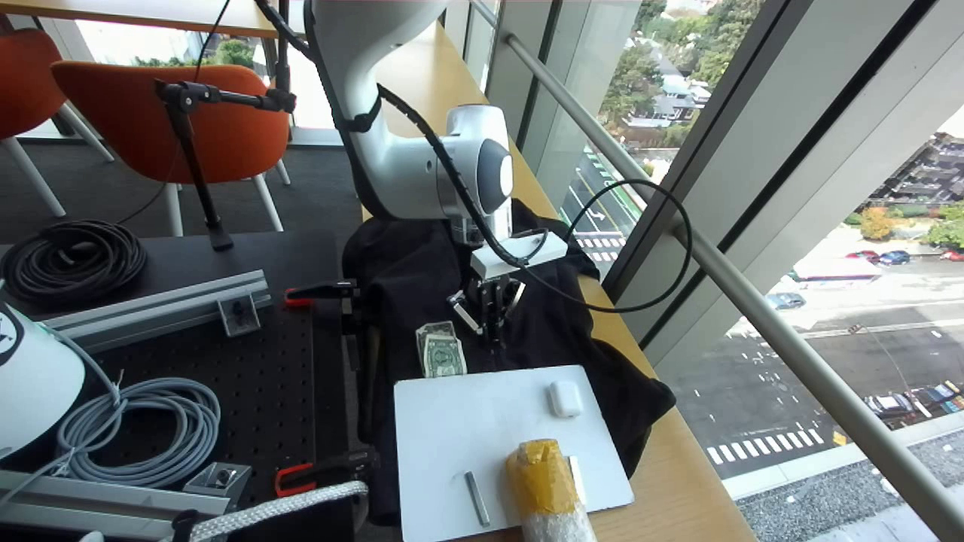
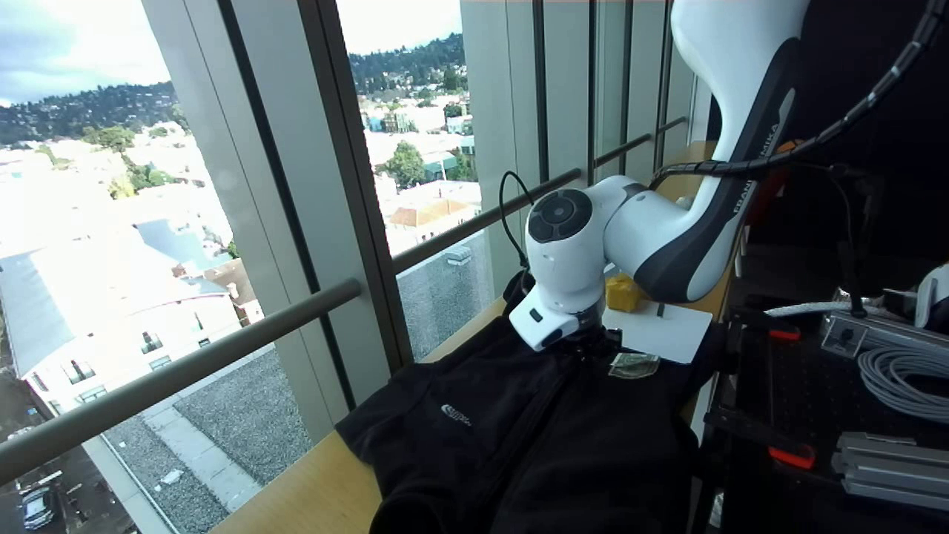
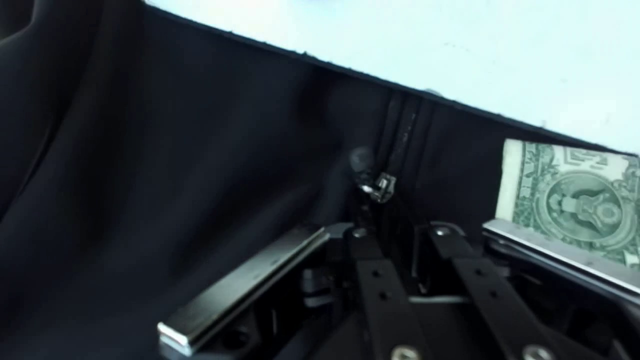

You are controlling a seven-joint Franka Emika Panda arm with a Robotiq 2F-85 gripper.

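A black jacket (image 2: 525, 427) lies spread along the wooden ledge. In the wrist view, its metal zipper slider (image 3: 385, 187) lies just beyond my gripper, beside the closed-looking line of the zipper (image 3: 405, 135). My gripper (image 1: 493, 339) points down at the cloth close to the near hem. Its dark fingers stand close together with their tips lost against the black fabric, so whether the zipper pull is between them cannot be told. A dollar bill (image 1: 443, 355) rests on the jacket beside the gripper, apart from it.
A white board (image 1: 443, 424) overlaps the jacket hem. On it are a white case (image 1: 565, 398), a yellow-wrapped roll (image 1: 542, 474) and a grey stick (image 1: 477, 498). Clamps (image 1: 321, 290) line the dark pegboard edge on one side; the window rail (image 1: 768, 307) runs along the other.
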